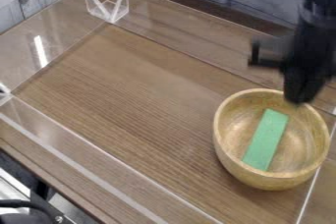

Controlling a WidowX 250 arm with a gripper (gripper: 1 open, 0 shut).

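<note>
A round wooden bowl [238, 159] sits at the lower right of the table, holding a flat green rectangular object [266, 140]. My gripper [274, 64] is raised behind and above the bowl at the upper right, dark and motion-blurred, so its fingers cannot be made out.
The wooden table [105, 100] is clear across its middle and left. A clear plastic holder [108, 4] stands at the back left. The table's left edge drops off to a dark area.
</note>
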